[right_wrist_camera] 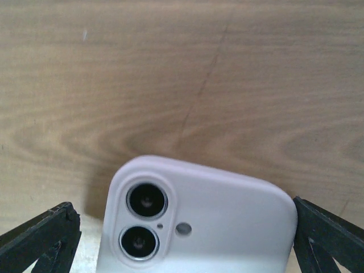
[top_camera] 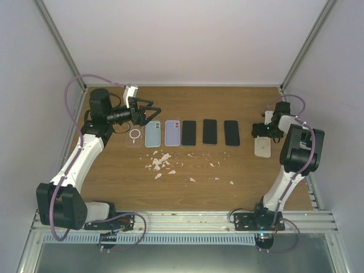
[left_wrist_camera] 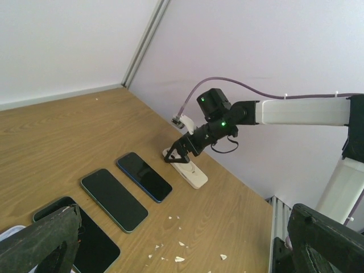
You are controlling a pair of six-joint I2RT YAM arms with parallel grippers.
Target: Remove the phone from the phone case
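A white-backed phone [top_camera: 262, 149] lies at the right of the table, its long side running front to back. Its camera end [right_wrist_camera: 227, 210] fills the lower part of the right wrist view, with two lenses at the left. I cannot tell a separate case edge there. My right gripper [top_camera: 261, 132] is open around that end: the right finger [right_wrist_camera: 321, 230] touches the phone's right corner, while the left finger [right_wrist_camera: 54, 233] stands apart from it. Far to the left, my left gripper [top_camera: 157, 111] hangs open and empty.
Left of the phone stands a row: a clear case with a ring [top_camera: 134, 136], a light blue one [top_camera: 152, 135], a purple one [top_camera: 172, 133] and several dark phones [top_camera: 210, 132]. White scraps [top_camera: 159, 162] lie in front of them. The table's front right is bare.
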